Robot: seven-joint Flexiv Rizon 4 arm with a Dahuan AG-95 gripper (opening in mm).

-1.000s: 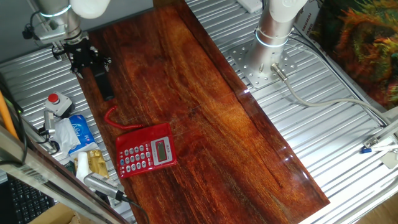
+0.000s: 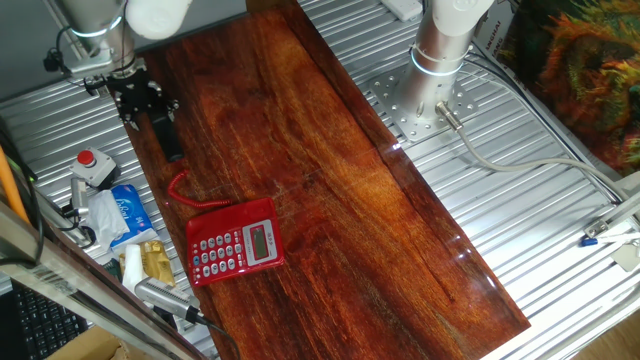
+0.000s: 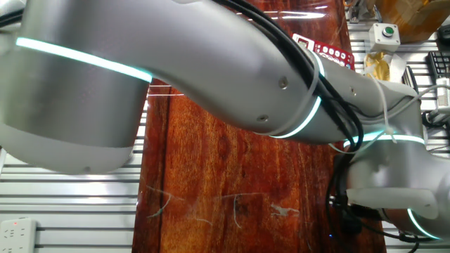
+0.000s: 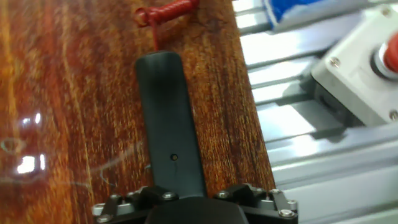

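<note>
A red desk telephone point(image 2: 235, 240) with grey keys and a small display lies near the left edge of the wooden table. Its coiled red cord point(image 2: 178, 190) runs to the end of a long black handset point(image 2: 167, 137). My gripper point(image 2: 150, 108) is at the handset's far end, pointing down. From the wrist view, the handset point(image 4: 168, 118) stretches away between the fingers, which stand on either side of it. Whether they press on it cannot be made out. The arm hides most of the phone point(image 3: 330, 50) and the gripper in exterior view 2.
A box with a red button point(image 2: 93, 165) and a blue-and-white tissue pack point(image 2: 128, 215) lie left of the table on the slatted surface. The base of my own arm point(image 2: 425, 85) stands on the right. The table's middle and right point(image 2: 330, 150) are bare.
Over the last second the arm above the gripper has shifted slightly right and toward the table, its tilt changing a little. The phone, cord and handset show no clear movement.
</note>
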